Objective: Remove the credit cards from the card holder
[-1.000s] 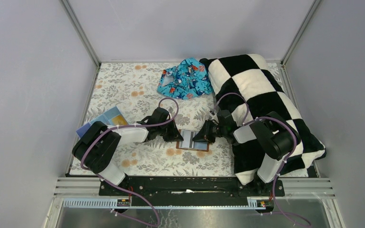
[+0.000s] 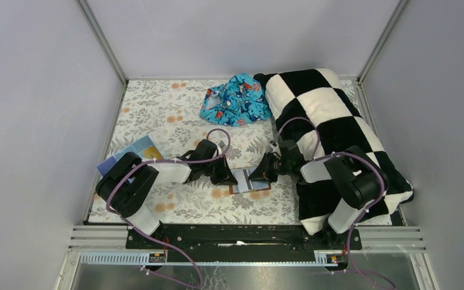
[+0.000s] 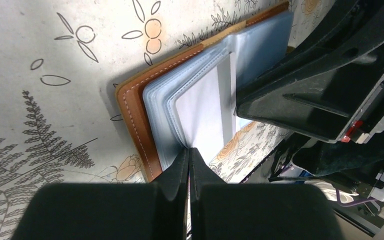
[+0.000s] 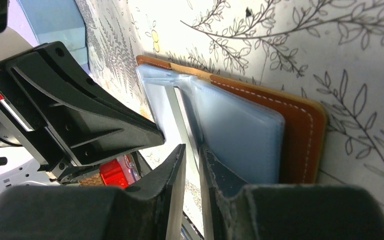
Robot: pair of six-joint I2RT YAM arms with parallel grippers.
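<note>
A brown leather card holder [image 2: 249, 190] with clear blue plastic sleeves lies open on the floral surface between both grippers. A white card [image 3: 203, 110] shows in the sleeves. My left gripper is shut, its tips at the lower edge of that card; whether anything thin is between them is hidden. My right gripper is slightly parted, its tips down at the slot between the white card and the blue sleeve [image 4: 240, 135]; I cannot tell whether it grips anything.
A black-and-white checked cushion [image 2: 320, 109] fills the right side. A patterned blue cloth [image 2: 235, 106] lies at the back, a blue and yellow board [image 2: 139, 148] at the left. The back left surface is clear.
Both grippers and the card holder have shifted slightly to the right and toward the near edge in the top view.
</note>
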